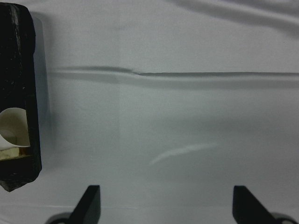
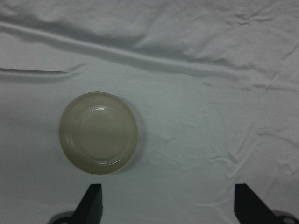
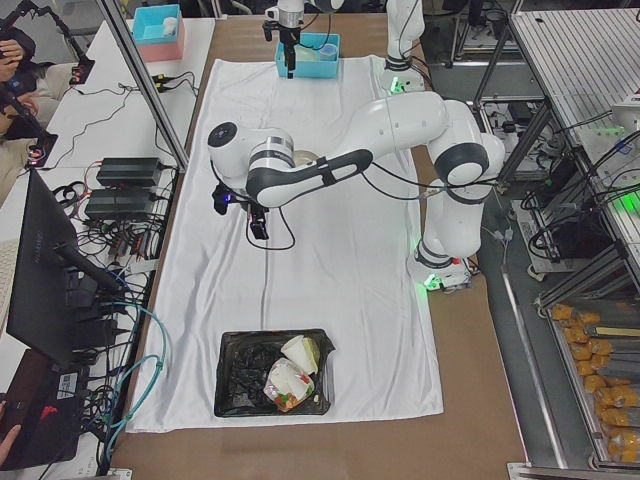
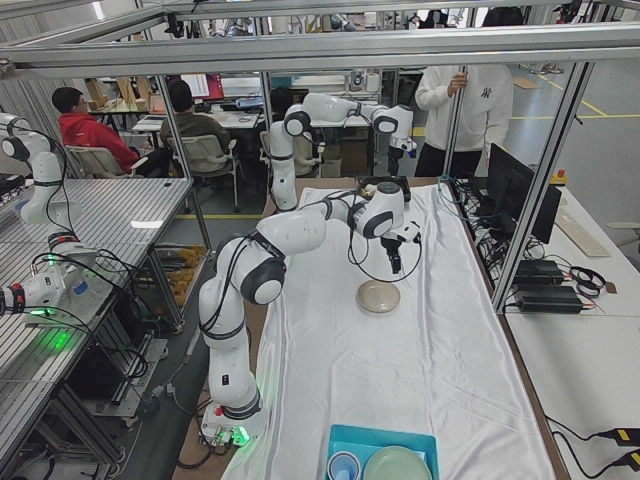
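Note:
My left gripper [image 3: 240,220] hangs open over the white cloth [image 3: 330,300], empty, with part of the black bin [image 1: 14,70] at the left edge of its wrist view. The bin [image 3: 240,370] holds crumpled packaging and a paper cup. My right gripper [image 4: 395,250] is open and empty above the cloth near a beige round plate [image 4: 378,296], which also shows whole in the right wrist view [image 2: 98,133]. A blue bin [image 4: 380,436] at one end of the cloth holds a pale green plate [image 4: 397,464] and a blue cup [image 4: 343,468].
A monitor [image 3: 40,280], electronics and cables line a side table. A metal table [image 3: 570,70] stands opposite, and frame posts rise beside the cloth. People sit or stand around the area. Much of the cloth is clear.

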